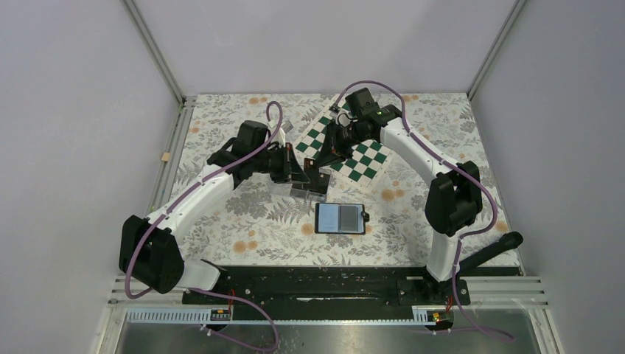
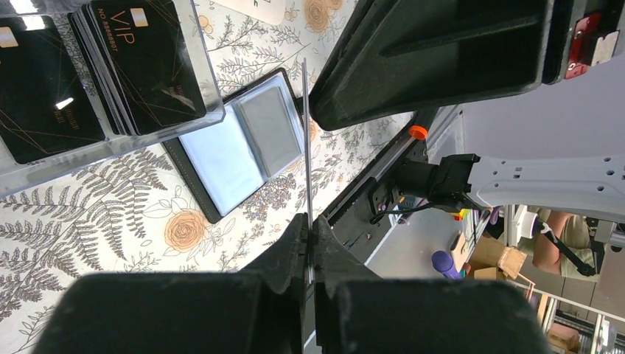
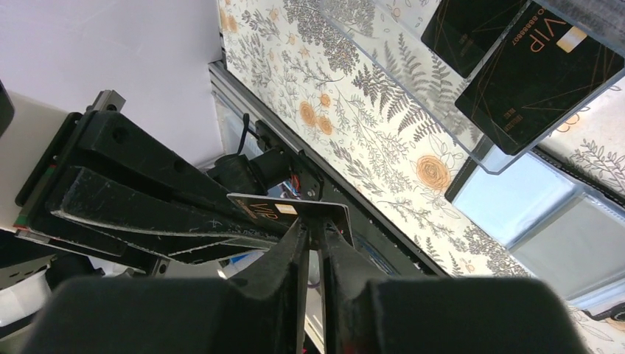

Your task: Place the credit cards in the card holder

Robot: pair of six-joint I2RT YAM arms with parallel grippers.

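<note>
My left gripper is shut on a black VIP card, which stands edge-on between its fingers in the left wrist view. Close by its free end, my right gripper is slightly open, with a narrow gap between its fingers. Whether those fingers touch the card is hard to tell. Below both grippers lies a clear box [image 2: 208,66] with more black cards [image 2: 147,63] in it. The card holder [image 1: 340,219] lies open and flat on the table, its pale pockets [image 2: 236,147] showing no black card.
A green-and-white checkered sheet [image 1: 367,164] lies under the right arm. Patterned cloth [image 1: 258,247] covers the table, with free room left and right of the holder. Both arms meet closely over the box.
</note>
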